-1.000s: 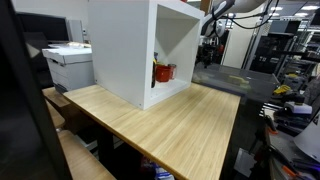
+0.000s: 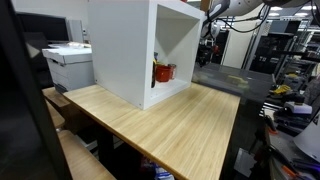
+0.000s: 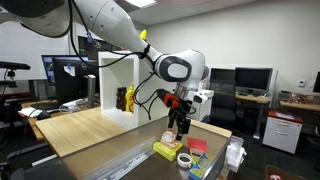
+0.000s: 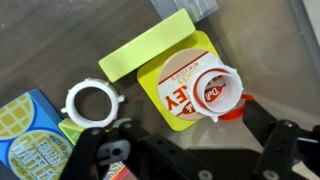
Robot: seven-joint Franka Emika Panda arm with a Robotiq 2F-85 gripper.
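My gripper stands open in the wrist view, its dark fingers apart at the bottom edge. Beyond the fingertips lies a round tan piece with a red and white label, on a yellow square piece. A white ring-shaped piece sits over its right part; nothing shows gripped. A second white ring lies to the left, beside a yellow block. In exterior view 2 the gripper hangs over the cluster of small items, above a yellow block and near a white ring.
A blue and yellow printed box lies at the wrist view's lower left. The wooden table has a broad clear top, with a white open shelf unit on it. A red mug and other items stand inside the shelf.
At the upper right of exterior view 1, the arm has come lower and further into view. The table and shelf look the same.
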